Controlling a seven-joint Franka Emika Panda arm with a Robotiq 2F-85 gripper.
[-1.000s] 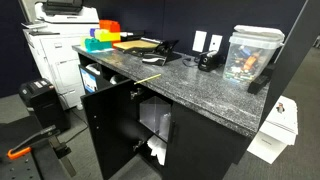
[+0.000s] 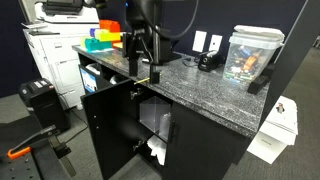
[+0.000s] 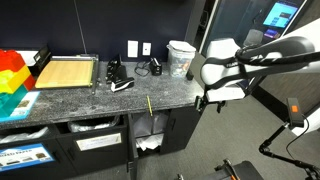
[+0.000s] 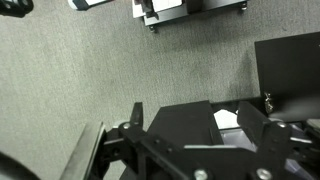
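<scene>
My gripper [image 2: 145, 72] hangs open in front of the black cabinet, high up near the counter's front edge in exterior view 1. In exterior view 2 the gripper [image 3: 208, 106] appears to the right of the counter. One cabinet door [image 2: 108, 130] stands swung open to the left, while the right-hand door [image 2: 190, 142] looks closed. Through the opening a white item [image 2: 157, 148] shows inside. In the wrist view the fingers [image 4: 136, 116] are spread wide above a black panel [image 4: 183, 120], with the open door [image 4: 290, 75] at right. Nothing held is visible.
The dark countertop [image 3: 75, 105] carries a yellow stick [image 3: 150, 103], a wooden board [image 3: 66, 72], coloured bins [image 3: 12, 65] and a clear tub [image 3: 181, 60]. Grey carpet [image 4: 90, 70] lies free before the cabinet. A black drawer unit [image 2: 42, 103] stands left.
My gripper and arm have come into exterior view 1 from above, now in front of the counter. The cabinet doors and the things on the counter look unmoved.
</scene>
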